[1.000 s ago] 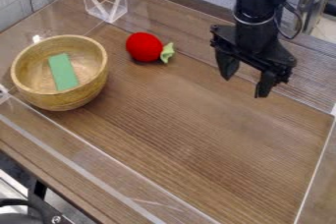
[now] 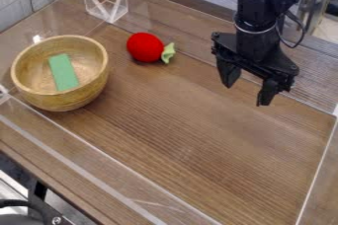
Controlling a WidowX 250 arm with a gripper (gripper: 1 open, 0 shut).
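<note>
My black gripper [image 2: 254, 79] hangs over the right part of the wooden table [image 2: 185, 160], open, with its lower tips near the tabletop and nothing visible held. A red tomato-like object [image 2: 145, 45] with a green top lies at upper middle. A wooden bowl [image 2: 90, 89] at left holds a green block [image 2: 62, 74].
A clear wire or plastic holder [image 2: 106, 4] stands at the back left. The centre and front of the table are bare.
My gripper has shifted slightly, a little lower since about a second ago. The objects on the table have not moved.
</note>
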